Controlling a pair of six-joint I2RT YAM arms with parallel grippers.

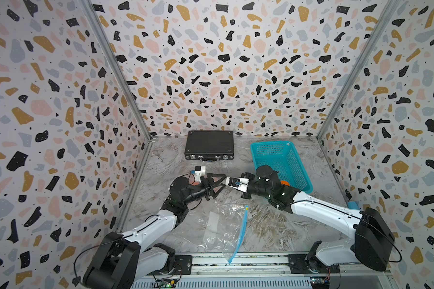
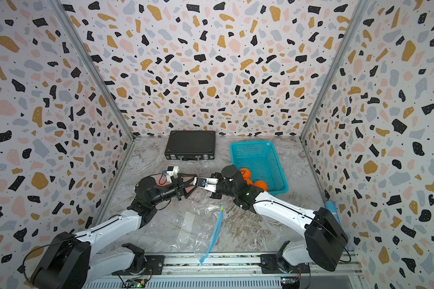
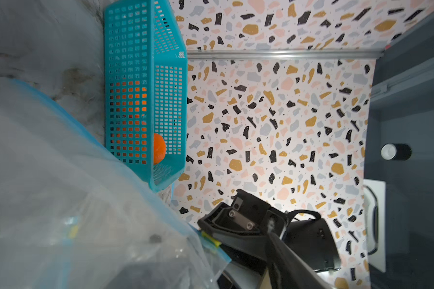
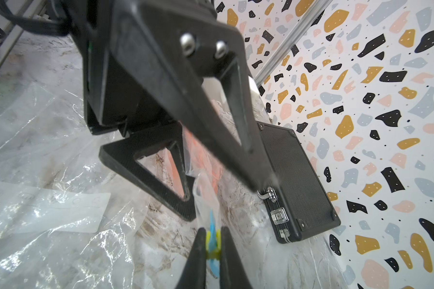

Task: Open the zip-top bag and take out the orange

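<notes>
A clear zip-top bag (image 3: 82,192) with a blue zip edge fills much of the left wrist view. My right gripper is shut on this edge at its yellow slider (image 4: 218,243). Close in front of it, my left gripper stands open, its two fingers spread on either side of the hanging film. Behind the left gripper, a pale orange patch (image 4: 176,175) shows; whether this is the orange in the bag I cannot tell. The left gripper's own fingers are hidden in the left wrist view.
A second clear bag (image 1: 229,226) with a blue zip strip (image 1: 242,231) lies flat at the front. A teal basket (image 2: 279,166) holding several oranges (image 2: 260,185) stands at right. The black case (image 1: 209,144) is at the back, with bare table beside it.
</notes>
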